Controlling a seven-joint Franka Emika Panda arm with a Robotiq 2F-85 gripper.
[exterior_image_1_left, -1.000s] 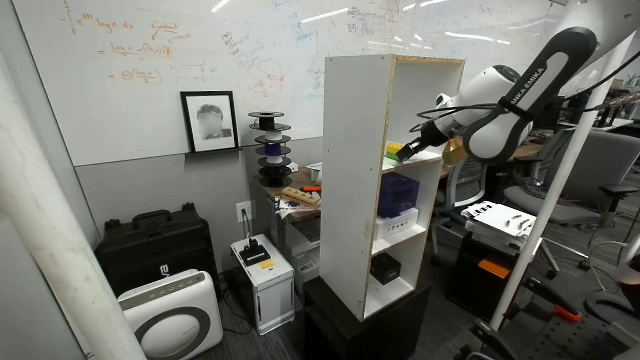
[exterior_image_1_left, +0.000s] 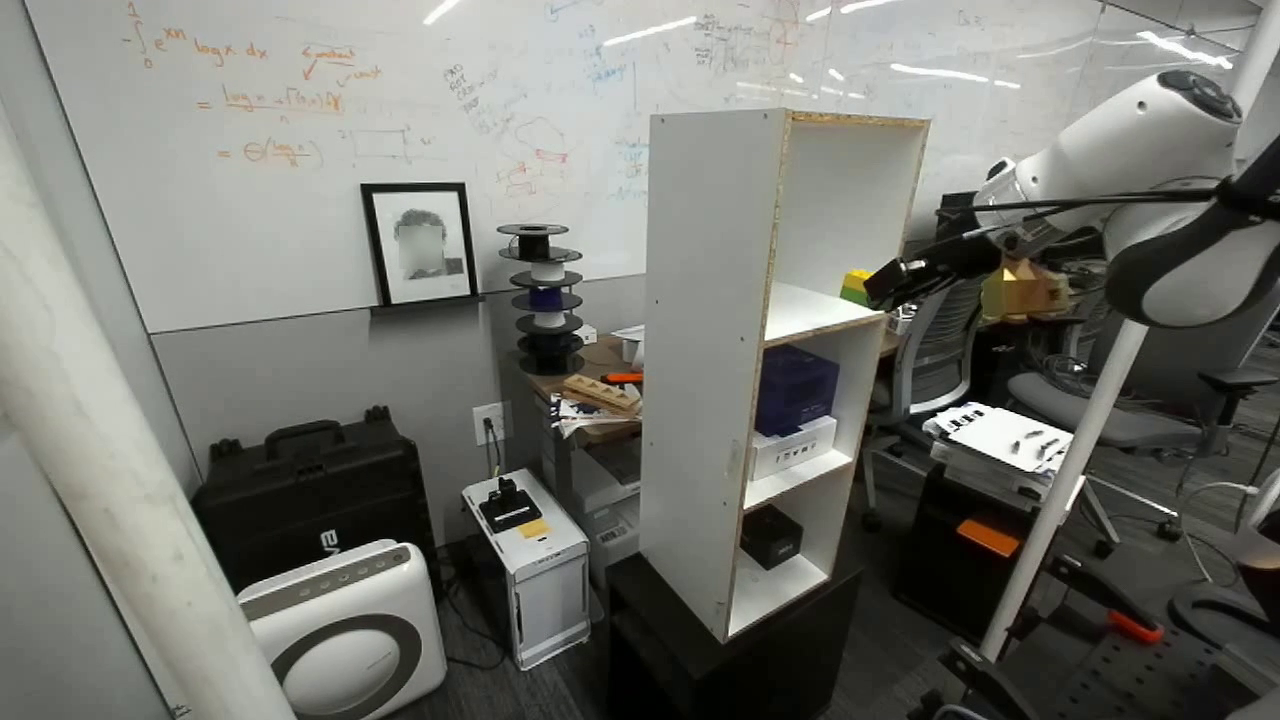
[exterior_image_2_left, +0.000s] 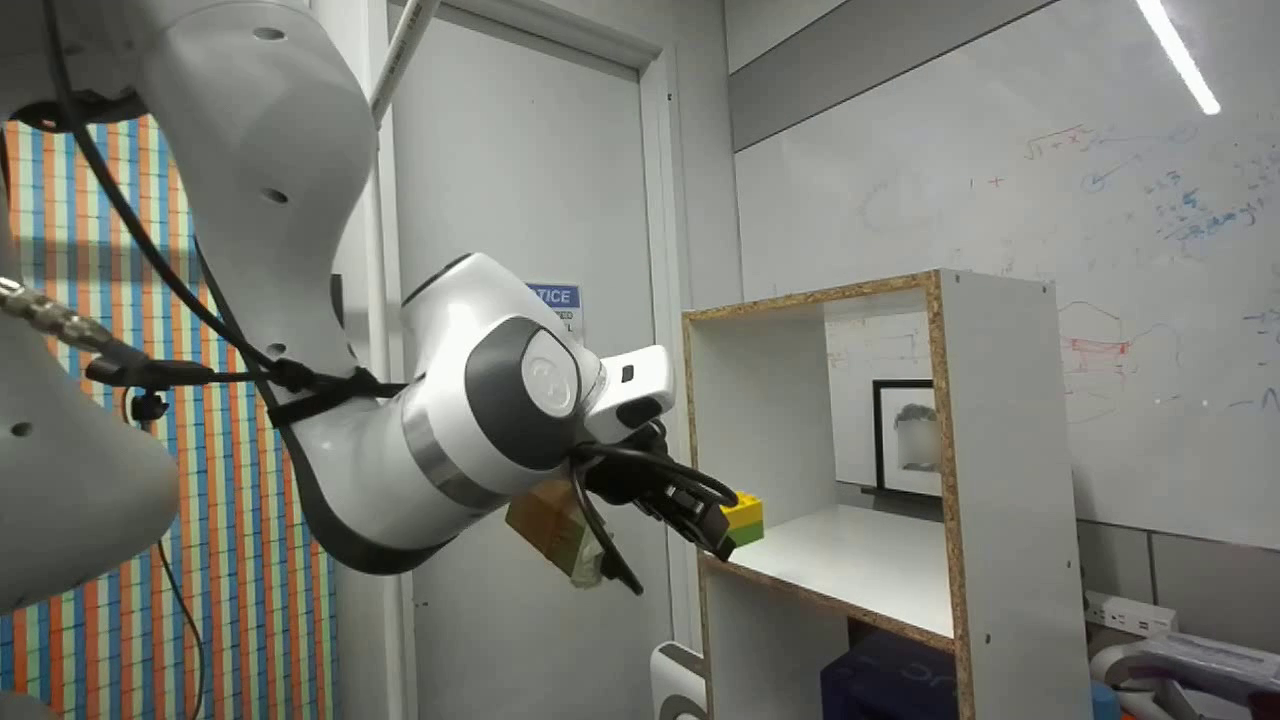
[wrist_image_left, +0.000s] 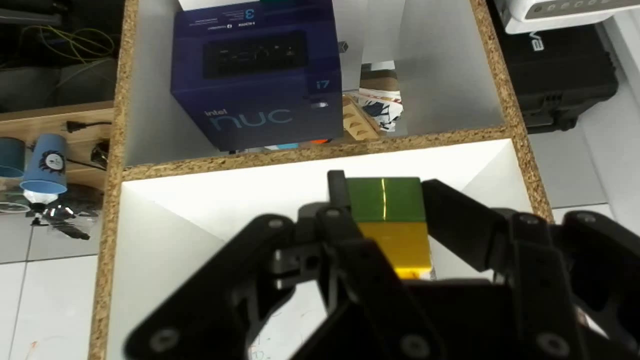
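Observation:
A block of yellow and green layers (wrist_image_left: 385, 201) sits between the black fingers of my gripper, which is shut on it in the wrist view. Exterior view 1 shows the same block (exterior_image_1_left: 854, 286) partly behind the gripper tip (exterior_image_1_left: 879, 288), near the right side of the white shelf unit's (exterior_image_1_left: 708, 360) top compartment. From exterior view 2, the block (exterior_image_2_left: 746, 521) appears by that compartment's left edge, yellow above green. Whether it touches the shelf board cannot be told.
The top compartment's floor (exterior_image_2_left: 858, 558) looks bare. Below it, a dark blue NUC box (wrist_image_left: 258, 78) stands on a white box (exterior_image_1_left: 794, 446), and a small black box (exterior_image_1_left: 771, 536) lies lowest. Chipboard edges (wrist_image_left: 318, 157) frame the openings.
In exterior view 1, my arm and gripper have moved right together with the block, from the compartment's left front edge to its right side. The shelf and its boxes stay put.

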